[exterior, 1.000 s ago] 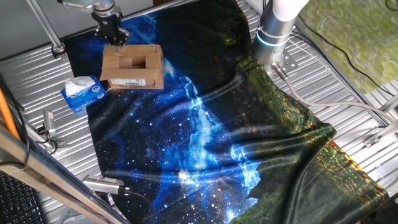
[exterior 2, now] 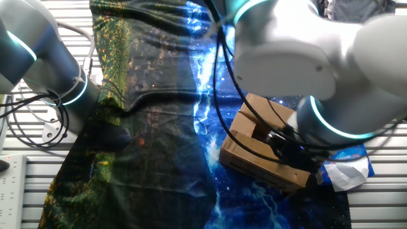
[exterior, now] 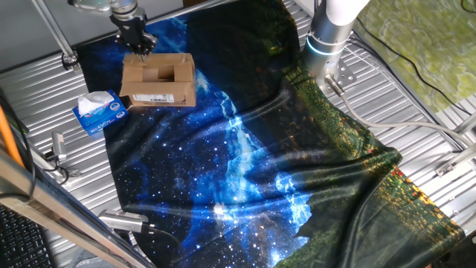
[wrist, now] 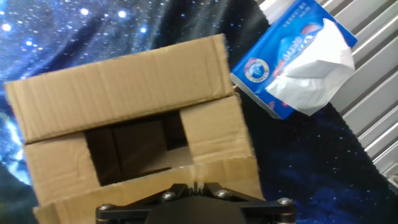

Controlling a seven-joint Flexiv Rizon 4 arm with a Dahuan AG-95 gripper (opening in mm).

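Note:
A brown cardboard box (exterior: 158, 89) rests on the dark cloth, its top partly open. Into its shadowed inside the wrist view (wrist: 140, 149) looks down between the flaps; I can make out no object there. My gripper is at the bottom of that view, its fingertips together over the near flap (wrist: 230, 177), with nothing visible between them. From exterior view 1 the gripper (exterior: 142, 55) appears at the box's back left edge; whether it touches the cardboard I cannot tell. The arm and cables partly cover the box (exterior 2: 245, 130) in exterior view 2.
A blue tissue box (exterior: 100, 115) with a white tissue sticking out stands close beside the cardboard box. Wrinkled cloth (exterior: 201, 171) with a starry print covers much of the slatted table. A grey adapter (exterior: 123, 220) lies by its front left edge. The cloth's middle is clear.

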